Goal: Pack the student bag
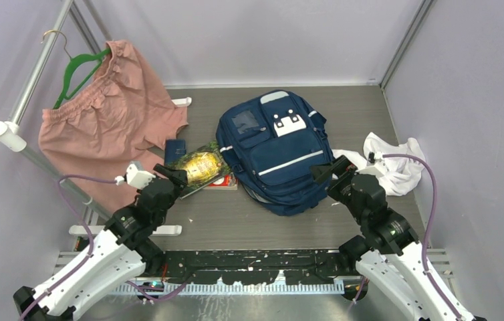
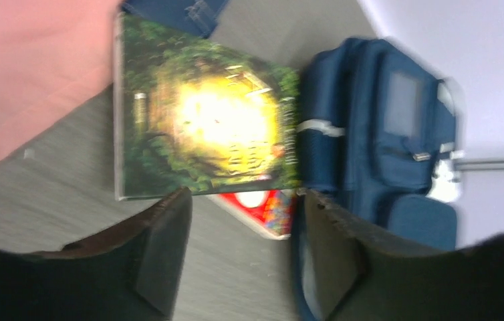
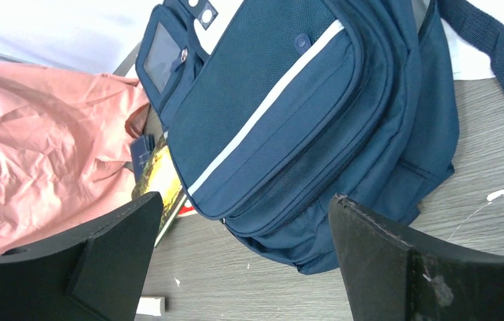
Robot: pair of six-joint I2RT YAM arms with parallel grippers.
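Observation:
A navy backpack (image 1: 279, 157) lies closed in the middle of the floor. Left of it, a green book with a yellow glowing cover (image 2: 169, 134) lies over a red book (image 2: 263, 210), beside a small dark blue item (image 1: 174, 150). My left gripper hovers above the lower edge of the green book, open, with nothing between its fingers; its wrist view is blurred. My right gripper is open above the backpack's front pocket, holding nothing.
Pink shorts (image 1: 102, 120) hang at the left on a green hanger (image 1: 69, 77) from a metal rail. A white cloth (image 1: 403, 174) lies right of the backpack. Bare floor runs along the front. Walls close in the sides and back.

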